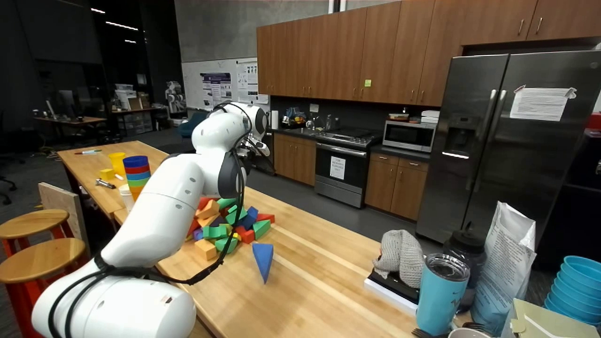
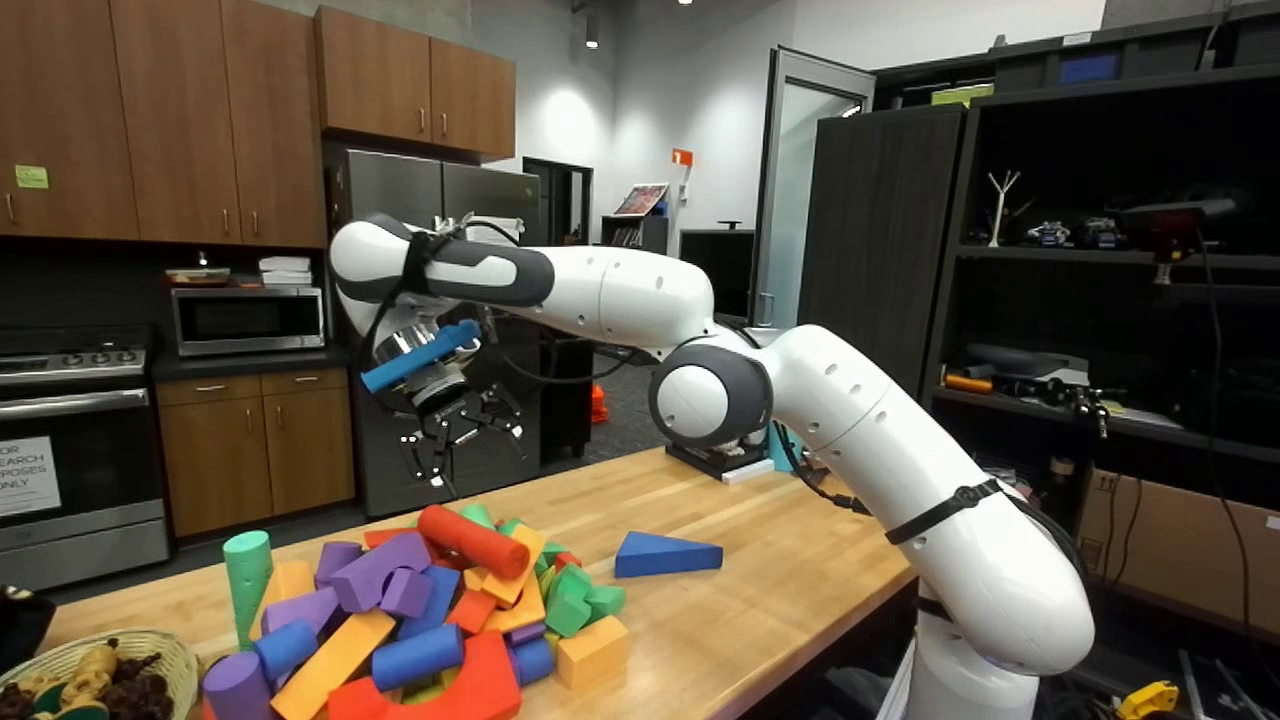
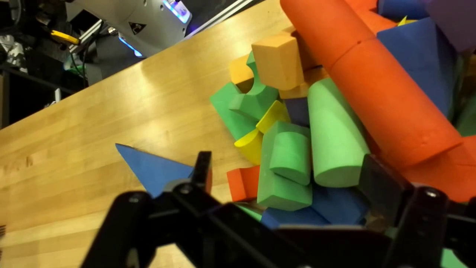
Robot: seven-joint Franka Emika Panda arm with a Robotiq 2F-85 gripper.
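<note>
My gripper is open above the pile, its dark fingers point(image 3: 203, 167) spread wide with nothing held between them. In the second exterior view the gripper point(image 2: 465, 438) hangs in the air, tilted, over the far side of the blocks. A blue triangular block point(image 2: 667, 554) lies alone on the table, apart from the pile. Between the fingers, beyond their tips, the wrist view shows a green cylinder point(image 3: 334, 138) and a green block point(image 3: 281, 196). A long red cylinder point(image 3: 383, 85) slants across the top of the heap. In the first exterior view the arm hides the gripper.
A wicker basket point(image 2: 180, 654) stands near the pile. Stacked coloured cups point(image 1: 137, 169) sit beyond the arm. A blue tumbler point(image 1: 442, 293), a black bottle point(image 1: 467, 253) and a paper bag point(image 1: 503, 259) crowd the table's other end. The middle of the tabletop point(image 1: 321, 270) is bare.
</note>
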